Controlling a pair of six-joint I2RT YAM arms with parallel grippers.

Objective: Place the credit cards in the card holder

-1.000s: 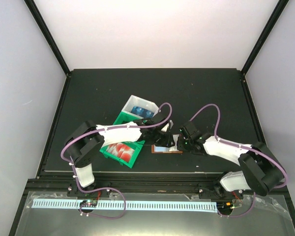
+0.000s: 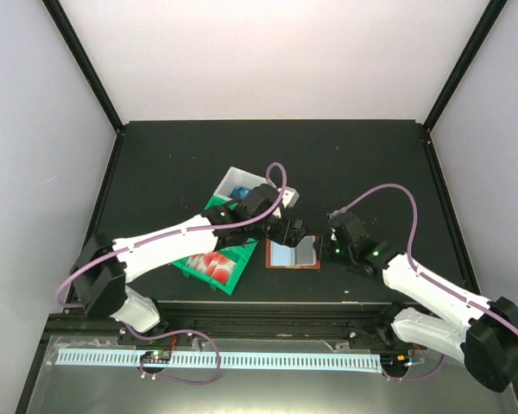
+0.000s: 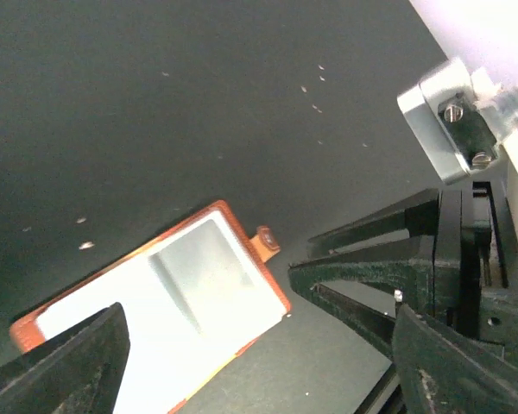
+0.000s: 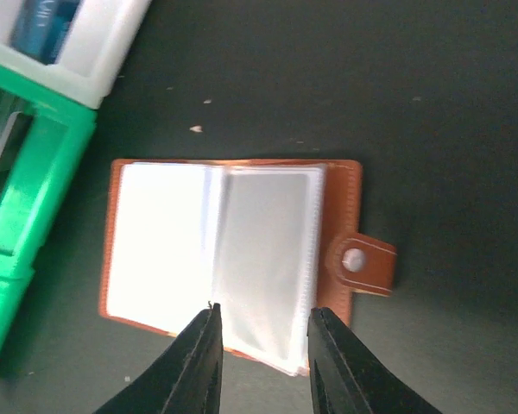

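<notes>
The brown card holder (image 2: 293, 266) lies open on the dark table, its clear sleeve (image 4: 263, 250) and pale page (image 4: 160, 241) facing up; its strap with a snap (image 4: 363, 262) sticks out to the right. No card shows in the holder. Above the holder's upper part, my left gripper (image 2: 297, 231) is spread wide and empty. My right gripper is over the holder's near right edge, fingers apart, no card between them. Blue cards (image 2: 240, 192) sit in the white box, partly hidden by the left arm. Red-and-white cards (image 2: 212, 266) are in the green box.
The green box (image 2: 242, 256) and white box (image 2: 227, 183) stand just left of the holder, under the left arm. Close to the left gripper are the right gripper's fingers (image 3: 354, 266). Table at the back and far right is clear.
My left arm has drawn back to the left and up, uncovering more of the holder. The right arm has shifted right, off the holder's middle.
</notes>
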